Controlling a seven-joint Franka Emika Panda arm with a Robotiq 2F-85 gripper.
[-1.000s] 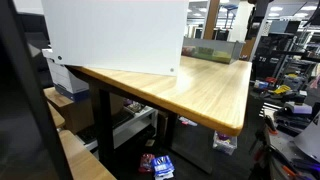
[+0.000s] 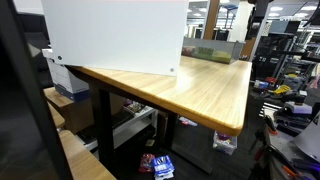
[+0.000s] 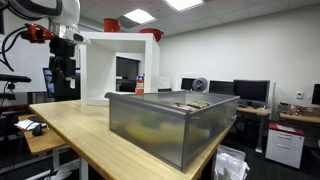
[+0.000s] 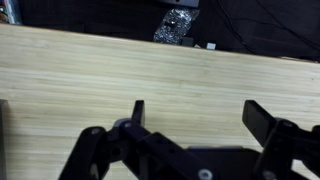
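My gripper stands open in the wrist view above bare wooden tabletop, with nothing between its fingers. In exterior view 2 the gripper point(image 3: 62, 78) hangs at the left, above the table and in front of the white open box point(image 3: 98, 72). A large grey translucent bin point(image 3: 150, 128) rests on the table to its right, with some small items inside that are hard to make out. Beside the bin, a small red-and-white container point(image 3: 140, 85) shows near the box's right wall.
The wooden table point(image 2: 205, 95) has free room between box and bin. Its edge crosses the wrist view, with dark floor beyond. Blue-and-white packets point(image 2: 163, 166) lie on the floor. Red bins point(image 3: 111, 25) top the white box.
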